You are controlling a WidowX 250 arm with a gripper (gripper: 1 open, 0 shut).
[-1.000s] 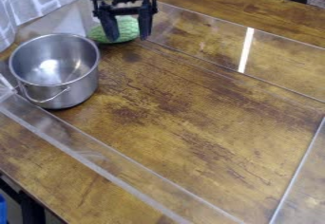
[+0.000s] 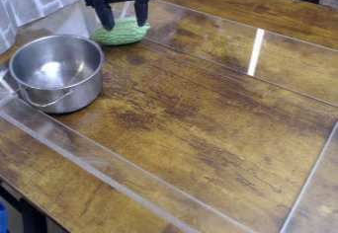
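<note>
My black gripper [image 2: 123,16] is at the top left, over a crumpled green cloth [image 2: 122,34] that lies on the wooden table behind the pot. The two fingers hang apart, pointing down, with the cloth just below and behind them; whether they touch it I cannot tell. A steel pot [image 2: 55,71] with a wire handle stands at the left.
The wooden table [image 2: 211,118] is clear across the middle and right. Clear plastic panels or strips run along its edges, and a pale curtain-like sheet [image 2: 24,5] is at the upper left.
My gripper has moved up and to the left, showing more of the green cloth. The pot has not moved.
</note>
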